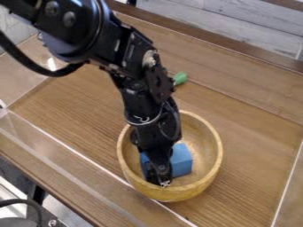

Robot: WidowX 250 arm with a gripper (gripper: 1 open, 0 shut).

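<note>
A blue block (179, 160) rests inside a wooden bowl (206, 170) at the lower middle of the camera view. My gripper (159, 171) reaches down from above into the bowl, its fingers low at the block's left and front. It appears shut on the block, though the dark fingertips partly hide the contact.
The wooden table (242, 115) is mostly clear to the right and left of the bowl. A small green object (179, 77) lies behind the gripper. A pale wall runs along the back, and the table's near edge is at lower left.
</note>
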